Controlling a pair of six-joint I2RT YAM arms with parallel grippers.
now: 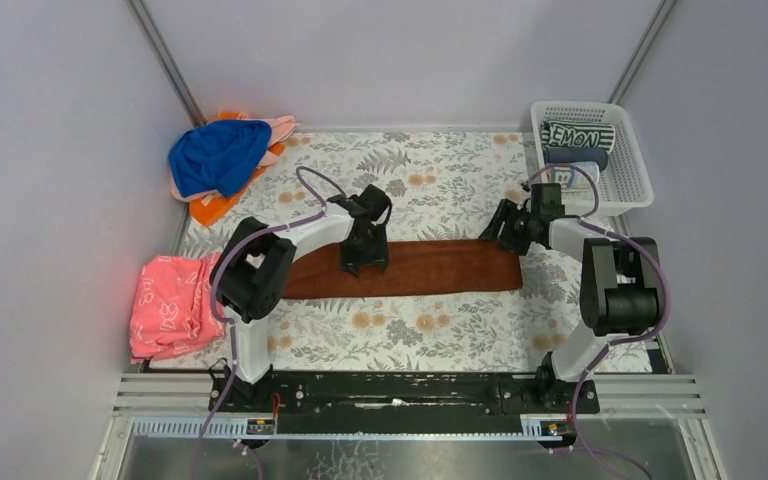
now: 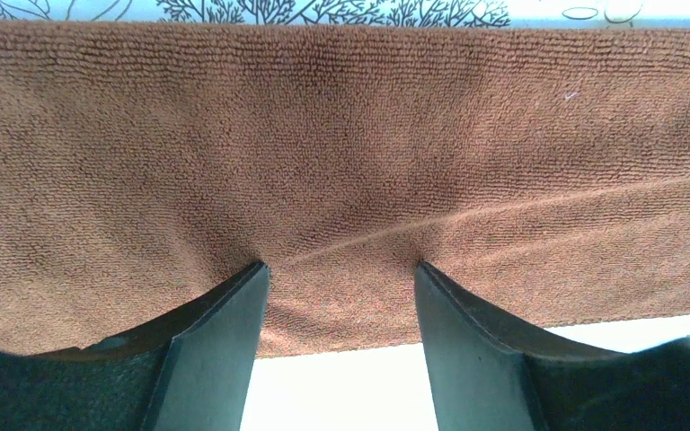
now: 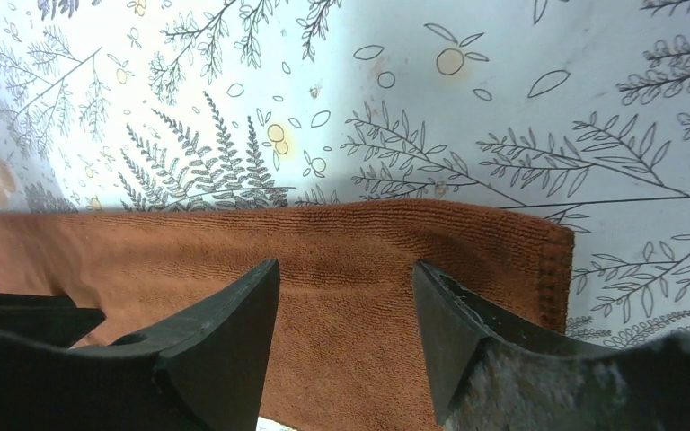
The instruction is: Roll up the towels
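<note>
A brown towel (image 1: 440, 268) lies as a long flat strip across the middle of the table. My left gripper (image 1: 365, 270) is over its left-middle part. In the left wrist view the fingers (image 2: 220, 332) stand part open against the cloth, a slanting crease (image 2: 431, 220) running between them and nothing gripped. At the towel's right end is my right gripper (image 1: 498, 238), near the far corner. The right wrist view shows its fingers (image 3: 234, 346) apart, with the towel's far edge (image 3: 350, 215) beyond the tips. Contact with the cloth is hard to tell there.
At the back right, a white basket (image 1: 636, 165) holds rolled towels (image 1: 578, 136). Crumpled blue (image 1: 220, 155) and orange (image 1: 212, 210) cloths are heaped at the back left, with a coral towel (image 1: 170, 305) in front. The patterned tabletop (image 1: 430, 345) is clear around the strip.
</note>
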